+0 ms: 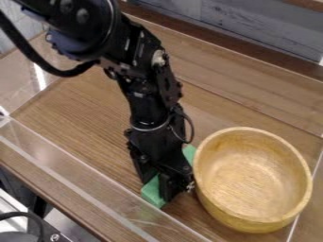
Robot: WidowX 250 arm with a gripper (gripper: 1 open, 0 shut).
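My black gripper [167,178] is down at the table, shut on a green object [153,194] that lies beside a pale wooden bowl [252,172]. The fingertips sit close to the bowl's left side and partly hide the green object, so its full shape cannot be seen.
The wooden tabletop [82,113] is clear to the left and behind the arm. A clear edge strip runs along the front left, and a pale wall stands at the back.
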